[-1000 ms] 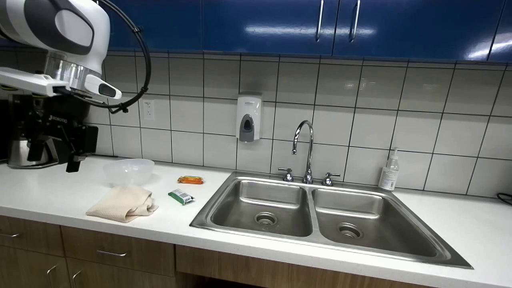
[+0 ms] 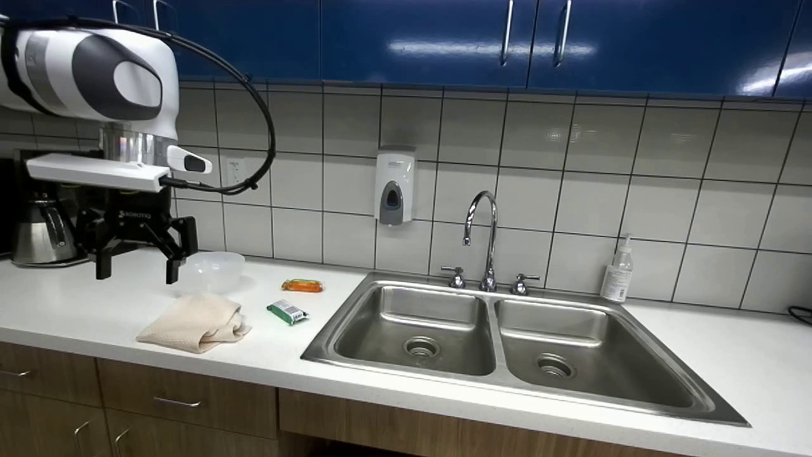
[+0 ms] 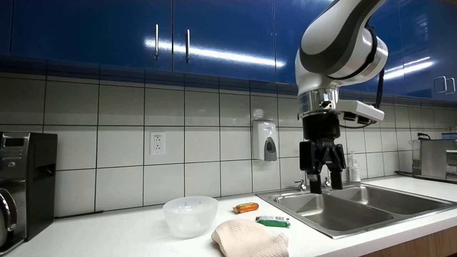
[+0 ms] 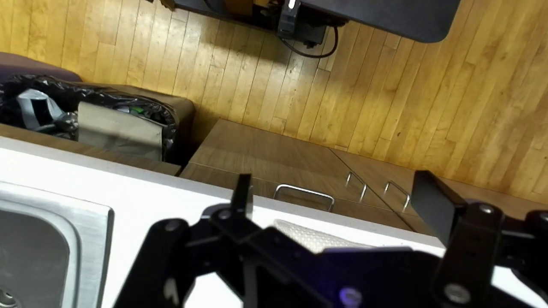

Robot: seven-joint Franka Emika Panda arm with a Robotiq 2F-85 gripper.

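Note:
My gripper is open and empty, held well above the counter at the left in exterior view 1. On the counter a beige cloth lies folded in a loose heap. Behind it stands a translucent bowl, which looks empty. To the right of the bowl is an orange-wrapped bar, with a green-and-white packet a little nearer the front. In the wrist view, part of the cloth shows between the spread fingers, far below them; the bowl and both packets are out of sight there.
A double steel sink with a faucet takes up the counter's middle. A pump bottle stands behind its right basin. The coffee machine is at the far left. Blue cabinets hang overhead.
My gripper has moved right in exterior view 1, and the wrist has turned more upright. The cloth, bowl and packets have stayed where they were.

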